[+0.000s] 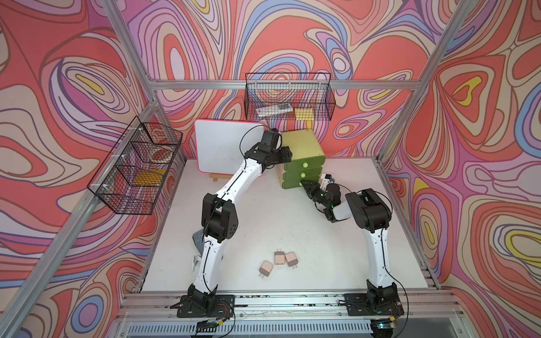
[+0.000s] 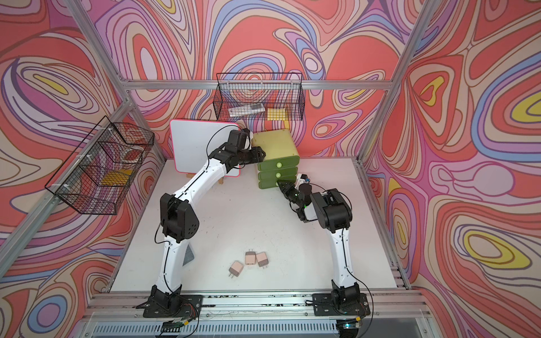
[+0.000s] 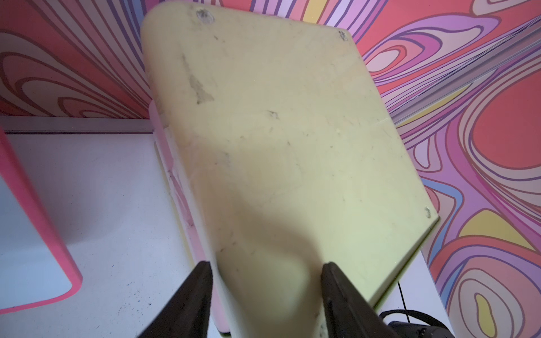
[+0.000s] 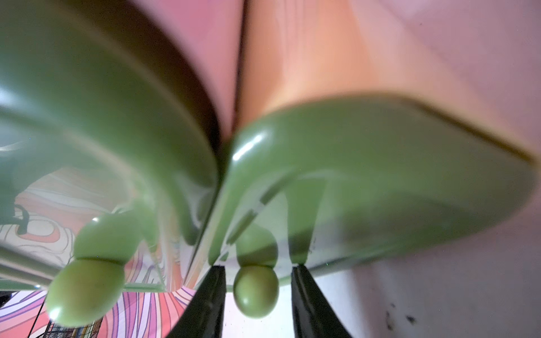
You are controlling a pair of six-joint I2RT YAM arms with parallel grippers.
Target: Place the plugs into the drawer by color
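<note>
The drawer unit (image 1: 304, 140) has green fronts and a pale top, which fills the left wrist view. My left gripper is part open over the top's front left edge. My right gripper is open at a lower drawer, its fingers either side of the round knob (image 4: 256, 295); whether they touch it I cannot tell. An upper knob (image 4: 84, 287) is beside it in the right wrist view. Three pink plugs (image 1: 266, 268) lie apart from the unit at the front of the table.
A whiteboard (image 1: 225, 143) stands left of the unit. Wire baskets (image 1: 135, 169) hang at left and back. A grey object (image 1: 198, 241) lies by the left arm. The table's middle is clear.
</note>
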